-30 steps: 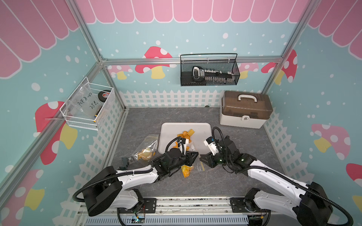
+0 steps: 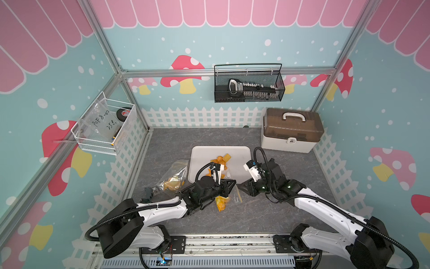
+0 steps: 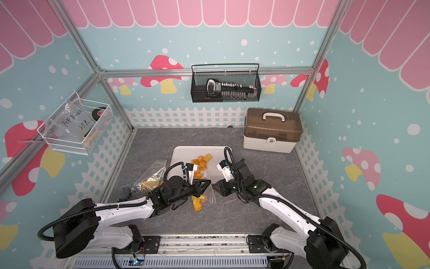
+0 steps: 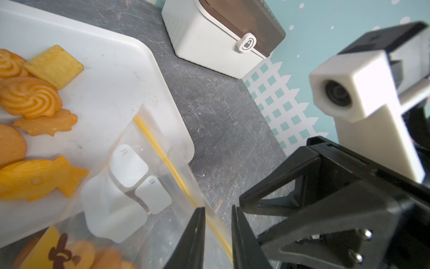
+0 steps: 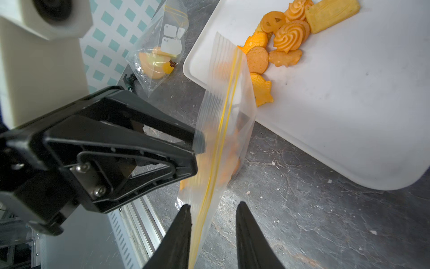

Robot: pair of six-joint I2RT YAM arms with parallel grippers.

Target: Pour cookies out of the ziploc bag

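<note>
An upright clear ziploc bag [image 4: 147, 233] [image 5: 219, 148] with a yellow seal and cookies inside stands at the white tray's [image 5: 349, 125] front edge. Cookies [image 4: 31, 98] [image 5: 291, 35] lie in the tray. My left gripper is part open at the bag's top, the seal behind its fingertips; whether it touches the plastic is unclear. My right gripper is part open beside the same bag, whose seal runs down near its left finger. The two grippers face each other closely over the bag, as both top views show.
A second bag of cookies [image 5: 156, 53] lies left of the tray. A lidded storage box [image 2: 291, 134] stands at the back right, and wire baskets [image 2: 248, 94] hang on the walls. Bare counter [image 3: 273, 170] shows right of the tray.
My right arm shifted slightly right within the last second. The left arm looks almost unchanged.
</note>
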